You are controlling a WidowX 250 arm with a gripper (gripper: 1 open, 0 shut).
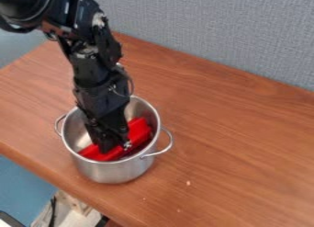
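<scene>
A steel pot (pixel 117 171) with two side handles stands near the table's front-left edge. My black gripper (pixel 114 137) reaches down into it from the upper left, its tips among red material (pixel 139 130) inside the pot. The gripper looks closed on the red thing, though the fingertips are dark and partly hidden, so the exact hold is hard to see.
The wooden table (pixel 233 148) is clear to the right and behind the pot. A grey wall (pixel 233 28) runs along the back. At the lower left, beyond the table's edge, are a blue floor and some pale wooden pieces.
</scene>
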